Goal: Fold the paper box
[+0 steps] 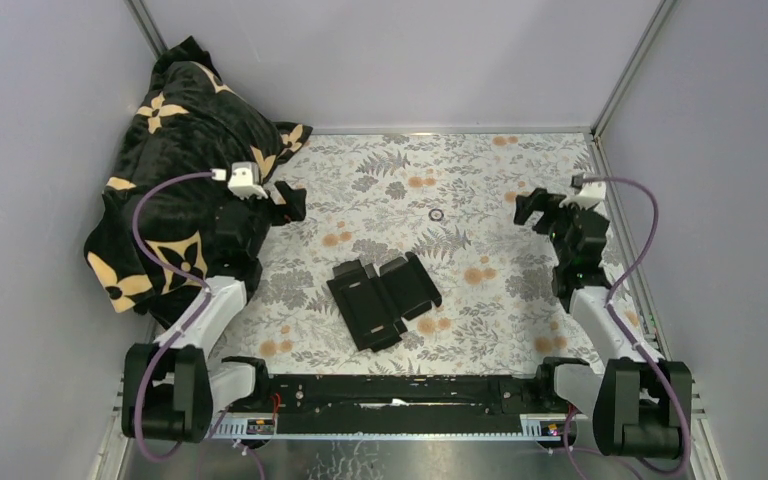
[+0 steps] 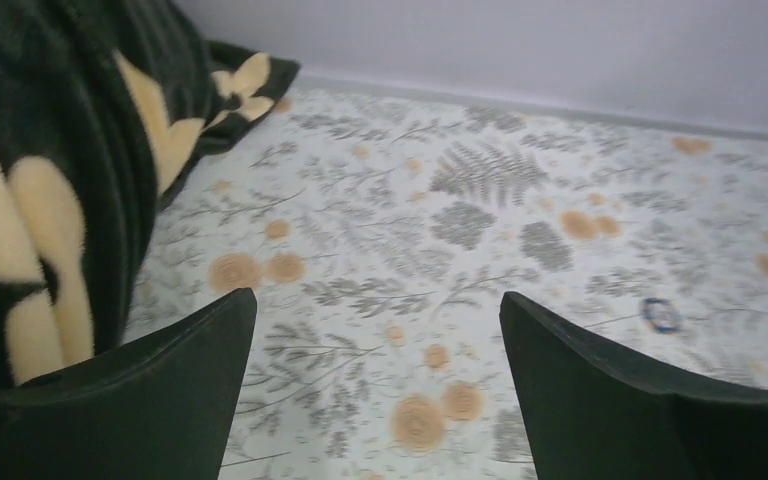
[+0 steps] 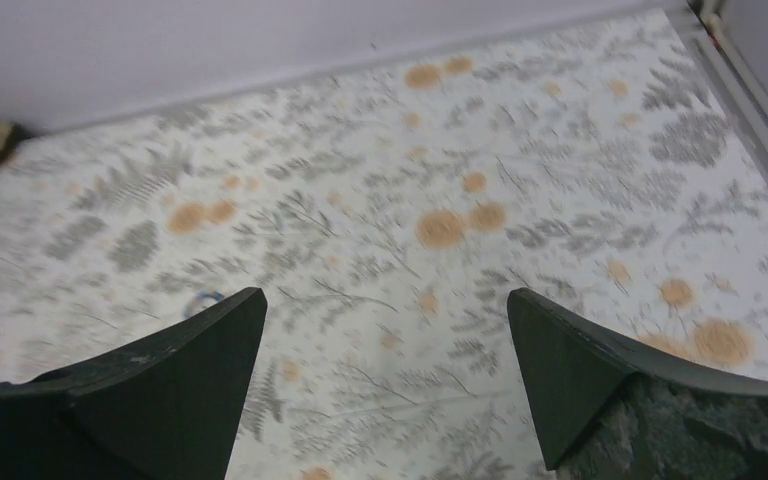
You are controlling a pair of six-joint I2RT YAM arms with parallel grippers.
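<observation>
A black paper box (image 1: 366,308) lies unfolded on the patterned table, front of centre in the top view, its panels and small flaps spread out. Neither wrist view contains it. Up and to the left of the box, my left gripper (image 1: 292,203) hangs open beside the dark blanket. In the left wrist view its fingers (image 2: 190,370) stand wide apart with only tabletop between. My right gripper (image 1: 530,207) is over the right side of the table, well clear of the box. Its fingers (image 3: 190,370) are spread too, holding nothing.
A dark blanket with tan flowers (image 1: 175,120) is heaped along the left side. One small ring (image 1: 436,214) lies near the middle of the table (image 1: 480,180). Pale walls enclose the back and sides. Around the box the tabletop is free.
</observation>
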